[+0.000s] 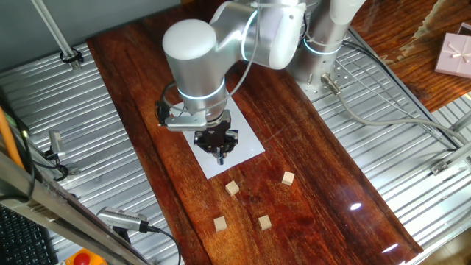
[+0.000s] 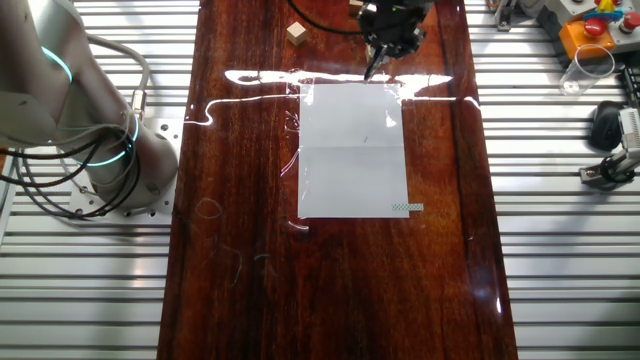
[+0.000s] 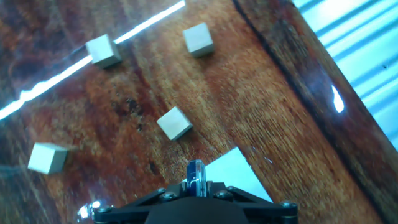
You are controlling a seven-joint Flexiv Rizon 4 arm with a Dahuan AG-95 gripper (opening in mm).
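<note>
Several small pale wooden cubes lie apart on the dark wood table. In exterior view 1, the closest cube (image 1: pixel 232 188) sits just past the paper's corner. Another cube (image 1: pixel 288 178) is to its right; a third cube (image 1: pixel 220 223) and one more cube (image 1: pixel 265 222) lie lower. A white paper sheet (image 1: pixel 246 144) is flat under the arm. My gripper (image 1: pixel 221 157) points down above the paper's end near the cubes. From the wrist, the gripper appears shut, its fingertips together and no cube between them. The nearest cube (image 3: pixel 175 123) lies ahead of them.
A checkered strip (image 2: pixel 408 207) lies at one paper corner. Beyond the table edge stand a clear cup (image 2: pixel 586 70) and a control box with a red button (image 2: pixel 594 27). Bare wood surrounds the cubes.
</note>
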